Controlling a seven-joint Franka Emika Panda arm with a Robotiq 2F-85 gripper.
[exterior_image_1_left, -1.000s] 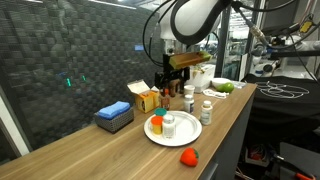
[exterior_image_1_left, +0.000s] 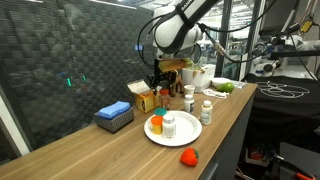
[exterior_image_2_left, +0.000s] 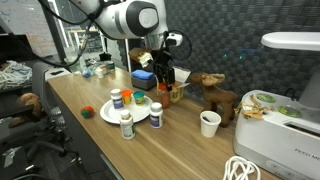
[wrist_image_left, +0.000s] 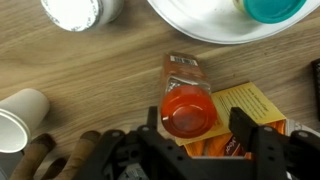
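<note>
An orange-capped bottle (wrist_image_left: 188, 110) stands between the spread fingertips of my gripper in the wrist view, with a gap on either side of the cap. Seen from above, its clear body runs up behind the cap. In exterior view 2 the gripper (exterior_image_2_left: 165, 84) is right over this bottle (exterior_image_2_left: 165, 99); whether they touch cannot be told. In exterior view 1 the bottle (exterior_image_1_left: 165, 97) is beside a yellow box (exterior_image_1_left: 144, 97), behind the white plate (exterior_image_1_left: 205, 134).
The plate holds small coloured containers and a white jar (exterior_image_1_left: 169, 127). A red toy strawberry (exterior_image_1_left: 189, 157) lies in front. White-capped bottles (exterior_image_2_left: 127, 125), a white paper cup (exterior_image_2_left: 209, 123) and a brown moose figure (exterior_image_2_left: 221, 94) stand nearby. Bare tabletop shows at the left of exterior view 1.
In exterior view 1 the arm's white body has shifted slightly down and left, while the gripper stays near the bottle. The objects on the table have not visibly moved.
</note>
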